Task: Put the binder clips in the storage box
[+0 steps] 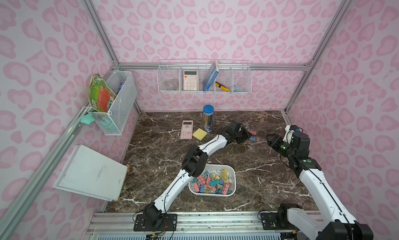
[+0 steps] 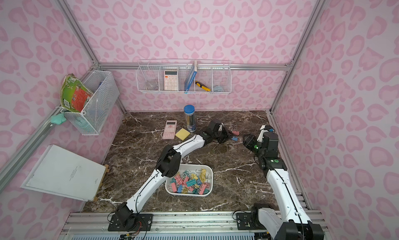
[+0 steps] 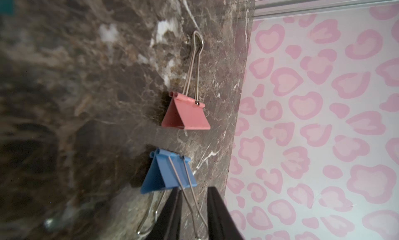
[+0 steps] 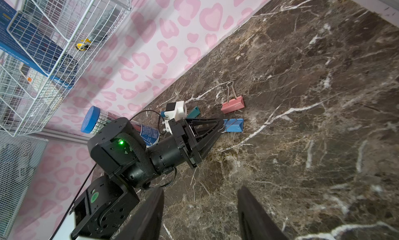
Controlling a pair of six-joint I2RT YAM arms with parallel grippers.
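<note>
A blue binder clip (image 3: 166, 173) (image 4: 233, 125) lies on the marble table with a pink binder clip (image 3: 186, 113) (image 4: 232, 105) just behind it. A teal clip (image 4: 193, 112) lies beyond. My left gripper is low at the blue clip, fingers close together over its wire handle; whether the handle is held is unclear. My right gripper hangs open and empty at the right of the table. The white storage box (image 1: 232, 177) at the front centre holds many mixed clips and is partly hidden by the left arm.
A pink calculator (image 1: 186, 132), a yellow note pad (image 1: 200, 134) and a blue-lidded jar (image 1: 208, 119) stand at the back. Wire baskets (image 1: 166, 86) hang on the walls. The right front of the table is clear.
</note>
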